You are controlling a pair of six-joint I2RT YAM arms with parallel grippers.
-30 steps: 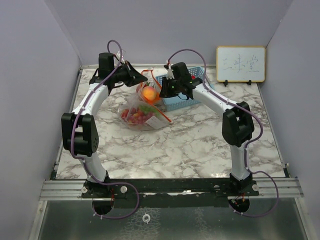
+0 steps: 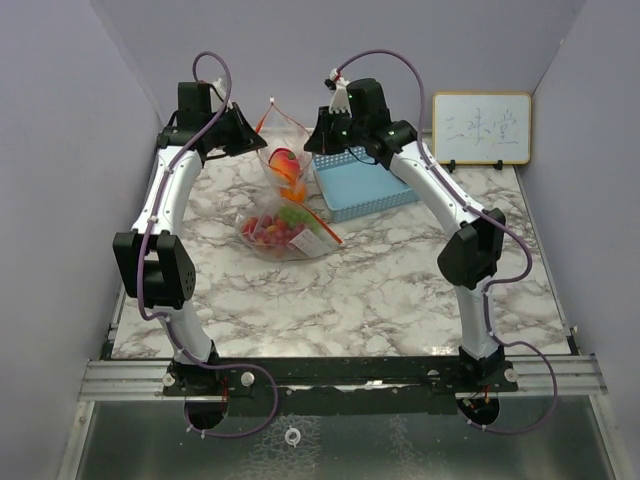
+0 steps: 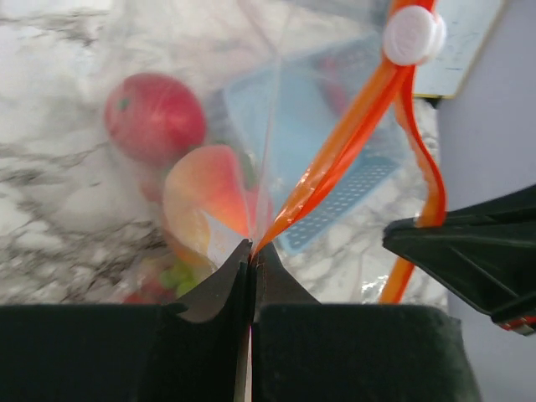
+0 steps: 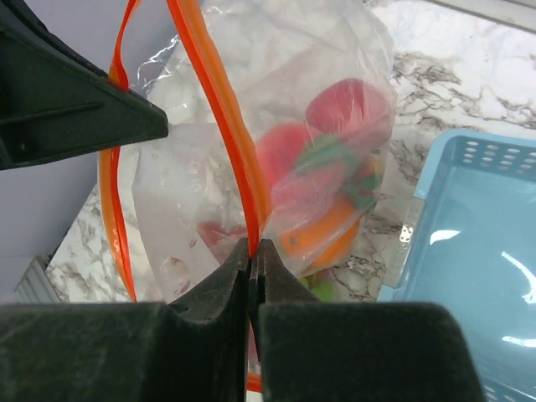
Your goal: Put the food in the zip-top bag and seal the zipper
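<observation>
A clear zip top bag (image 2: 283, 128) with an orange zipper edge hangs stretched between my two grippers, its mouth spread apart. Inside it show a red and yellow peach-like fruit (image 3: 209, 197), a red round fruit (image 3: 159, 117) and an orange piece (image 4: 322, 234). My left gripper (image 2: 265, 147) is shut on one side of the orange edge (image 3: 322, 163). On the opposite side, my right gripper (image 2: 309, 149) is shut on the orange edge (image 4: 239, 138). A white round slider (image 3: 410, 35) sits on the zipper.
Below, a second clear bag with grapes (image 2: 270, 232) and an orange edge lies on the marbled table. A light blue basket (image 2: 375, 190) stands to the right, beside a whiteboard (image 2: 482, 128). The table's front is clear.
Both grippers have moved up and to the left in the top view. The fruit bag has risen with them, and its mouth is spread more clearly between them.
</observation>
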